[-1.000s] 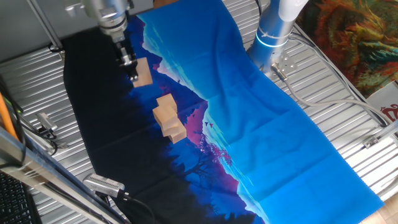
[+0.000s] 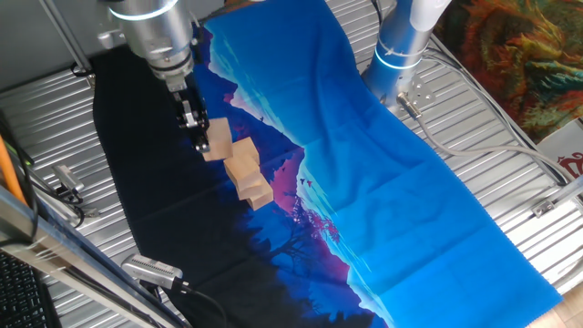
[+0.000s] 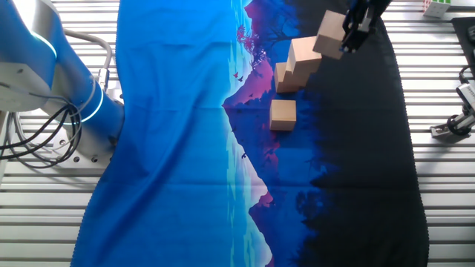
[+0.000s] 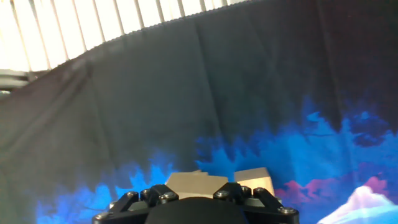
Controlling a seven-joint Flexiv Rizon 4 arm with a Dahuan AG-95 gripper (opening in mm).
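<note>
A pale wooden block (image 2: 219, 138) is held up off the cloth by my gripper (image 2: 201, 144), which is shut on it. In exterior view 2 the held block (image 3: 331, 34) hangs tilted beside the dark fingers (image 3: 355, 35). Between the fingertips in the wrist view, the near part of that block (image 4: 196, 182) shows. Close by is a cluster of similar blocks: an upper block (image 2: 241, 169) rests on the group, with a lower block (image 2: 260, 194) partly under it. A separate block (image 3: 283, 115) lies apart from the stack in exterior view 2.
A blue, purple and black printed cloth (image 2: 383, 182) covers the slatted metal table, with folds on its blue side. My own arm's base (image 2: 398, 64) stands at the cloth's far edge. A small grey device (image 2: 152, 271) with a cable lies at the black side. Much of the cloth is clear.
My gripper has carried the held block downward in exterior view 1 and slightly right, closer to the cluster. The other blocks have stayed put.
</note>
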